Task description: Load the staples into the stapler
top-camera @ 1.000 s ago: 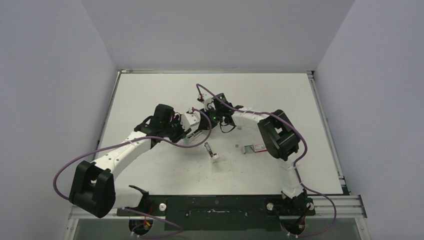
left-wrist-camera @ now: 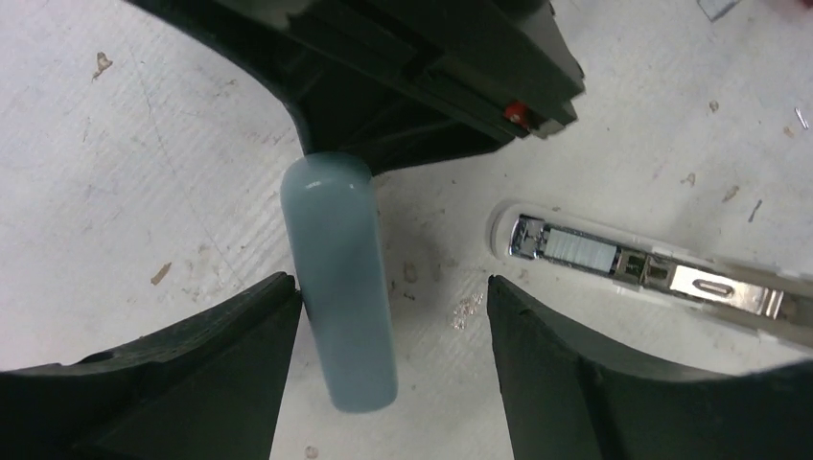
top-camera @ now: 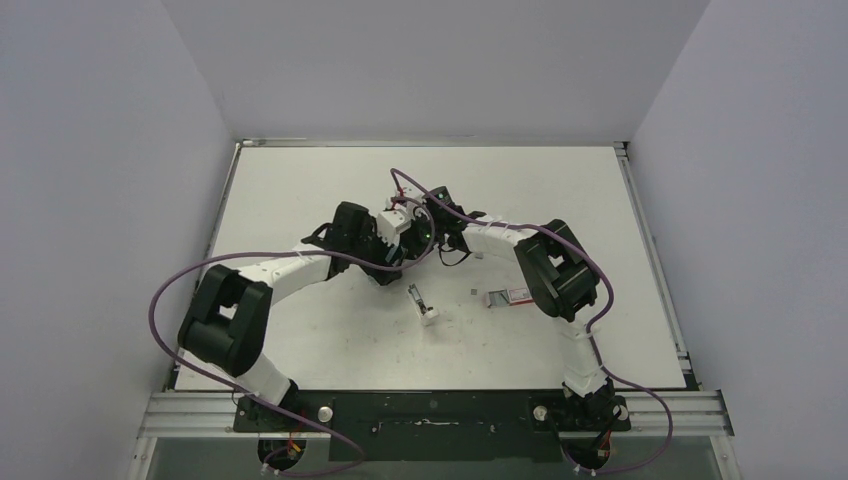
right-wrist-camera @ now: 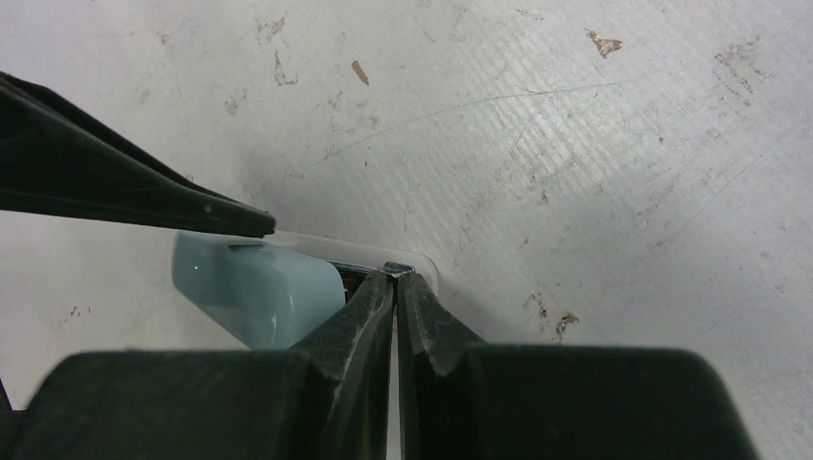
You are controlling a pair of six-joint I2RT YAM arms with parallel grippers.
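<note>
A light-blue stapler part lies below my left gripper, which is open with its fingers above the table, the left one at the part's edge. My right gripper is shut on the end of the blue stapler's metal rail, by a clear base strip. A second stapler piece, white with a metal magazine, lies apart toward the front. In the top view both grippers meet near mid-table, largely hidden by their housings.
A red-and-grey box lies right of centre, with a small grey piece beside it. The table's front and back are largely clear; cables loop over both arms.
My left arm has moved right and toward the back, its housing now against the right one over the blue stapler. The right arm is unchanged.
</note>
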